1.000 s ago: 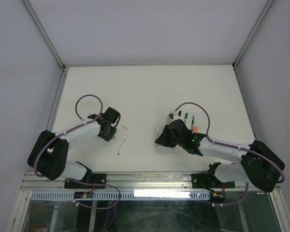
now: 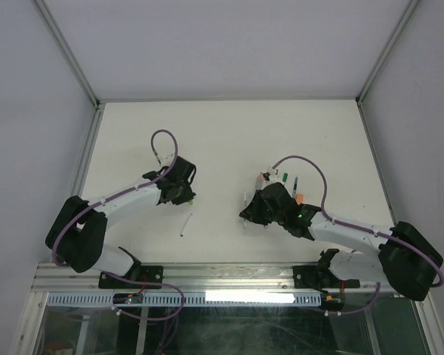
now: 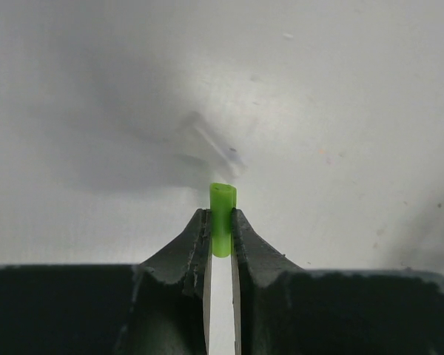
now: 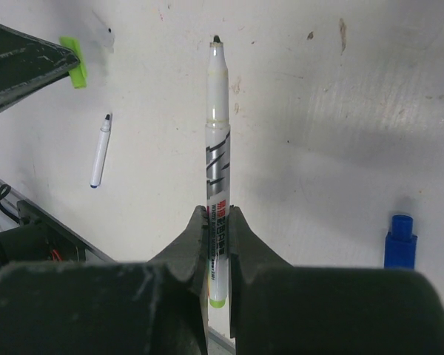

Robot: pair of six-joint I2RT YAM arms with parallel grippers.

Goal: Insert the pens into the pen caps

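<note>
In the left wrist view a green pen cap stands between the tips of my left gripper, which is closed round it. My right gripper is shut on a white-and-silver marker, its dark tip pointing away from the gripper. The green cap on the left gripper also shows at upper left in the right wrist view. A small white pen lies on the table below it, left of the held marker.
A blue cap lies at the right of the right wrist view. Several pens and caps lie beside the right arm. The table's middle back is clear.
My left gripper has moved right and slightly toward the back, carrying the green cap. The right gripper with the marker has shifted slightly right.
</note>
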